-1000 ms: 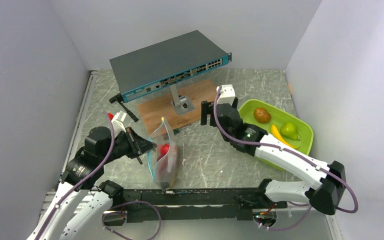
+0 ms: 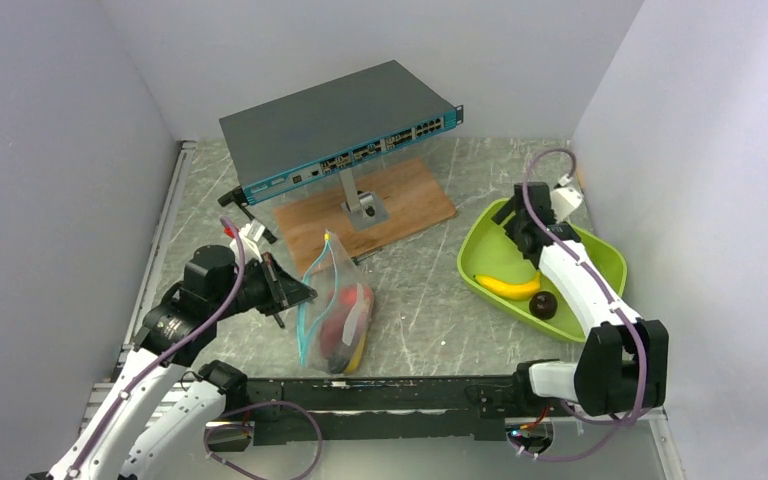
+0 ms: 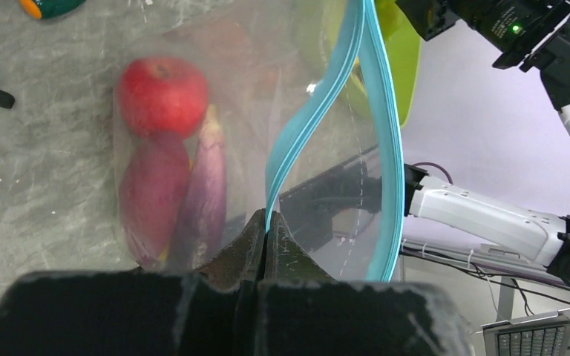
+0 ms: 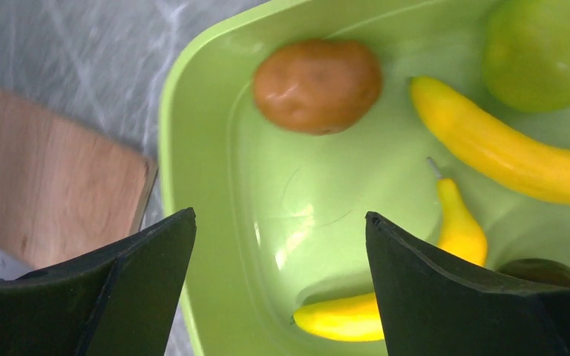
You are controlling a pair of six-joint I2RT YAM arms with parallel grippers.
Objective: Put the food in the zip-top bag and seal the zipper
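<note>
My left gripper is shut on one zipper edge of the clear zip top bag (image 2: 338, 320), whose blue zipper strips (image 3: 393, 185) stand apart at the mouth. Inside the bag show a red apple-like fruit (image 3: 162, 96), a purple vegetable (image 3: 154, 193) and a slim purple eggplant (image 3: 206, 189). Over the left part of the green bin (image 2: 472, 245) hangs my right gripper, its fingers wide apart with nothing between them. Below it in the right wrist view lie a brown potato-like item (image 4: 318, 85), yellow pieces (image 4: 505, 148), a green fruit (image 4: 545, 52) and a dark round item (image 4: 542, 272).
A wooden board (image 2: 410, 200) with a metal stand carries a large dark network switch (image 2: 340, 120) at the back. Between bag and bin the grey tabletop (image 2: 430, 310) is clear. Walls rise close on both sides.
My right gripper has swung right from the table's middle to over the bin. The bag's filled lower part has swung right, while my left gripper is nearly in the same place.
</note>
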